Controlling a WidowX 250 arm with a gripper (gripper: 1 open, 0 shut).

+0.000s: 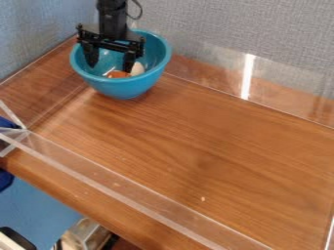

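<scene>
A teal bowl [120, 86] stands at the back left of the wooden table. My black gripper [109, 61] reaches down into it from above, open, its fingers inside the rim. Low in the bowl, an orange item [116, 74] and a pale cream item [137, 69] lie partly under the gripper; whether the fingertips touch them I cannot tell.
Clear acrylic edging runs along the table's back and front left. A blue object [7, 127] sits at the left edge, and assorted items lie below the front left corner. The middle and right of the tabletop are bare.
</scene>
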